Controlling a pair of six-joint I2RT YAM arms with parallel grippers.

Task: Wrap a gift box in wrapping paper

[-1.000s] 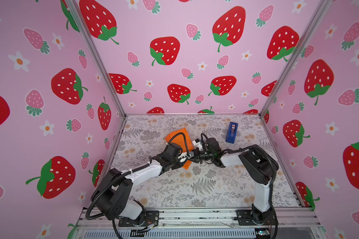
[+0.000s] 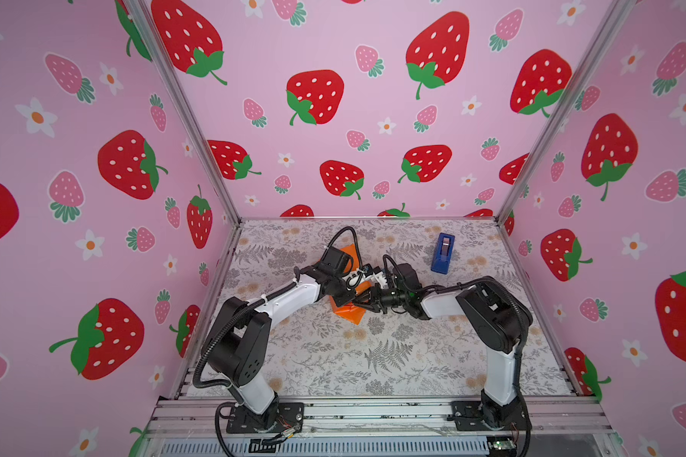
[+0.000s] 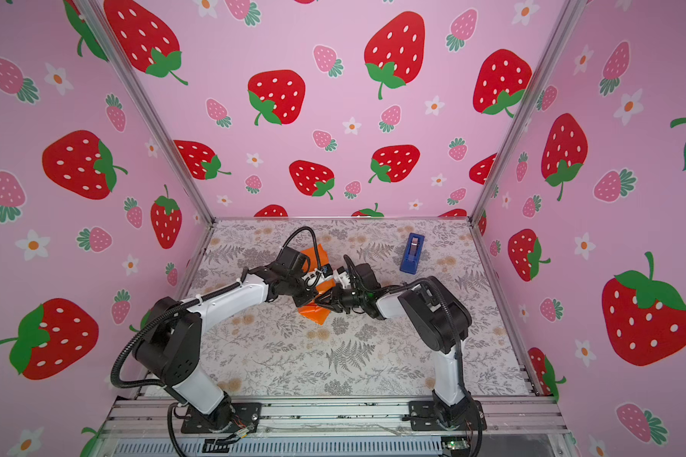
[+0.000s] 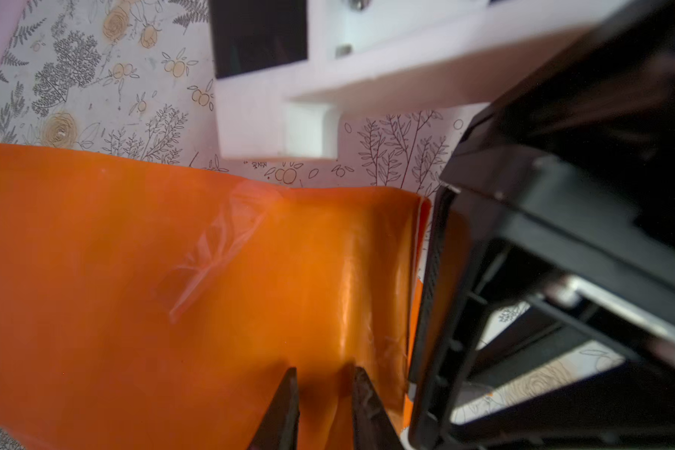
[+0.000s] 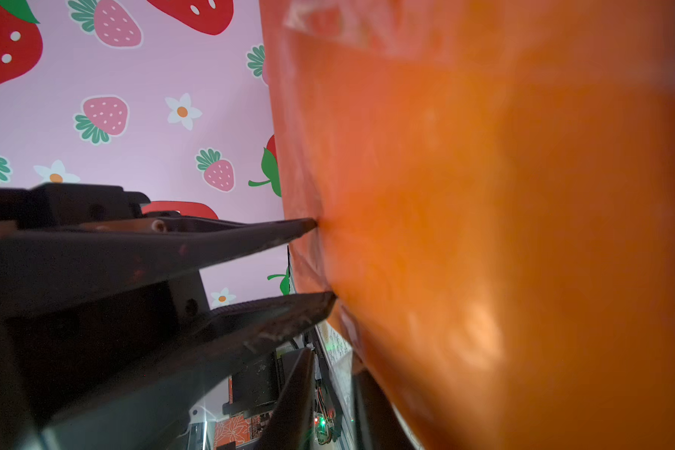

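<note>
Orange wrapping paper (image 2: 349,313) lies at mid-table beneath both grippers, mostly covered by them in the top views. It fills much of the left wrist view as a creased orange sheet (image 4: 202,300). No part of the gift box shows. At the sheet's right end is my left gripper, shut with a narrow gap and orange paper between its fingertips. In the right wrist view, its dark fingers (image 5: 255,330) touch the paper. My right gripper stands partly open at the paper's edge; a black finger (image 4: 429,300) lies along that edge in the left wrist view.
A blue tape dispenser (image 2: 443,255) stands at the back right, clear of both arms. The two grippers are very close together over the paper. Free table (image 2: 404,350) lies in front and on both sides.
My left gripper has gone from the paper's front end back toward its middle. The right arm has stayed put. More of the front paper shows now.
</note>
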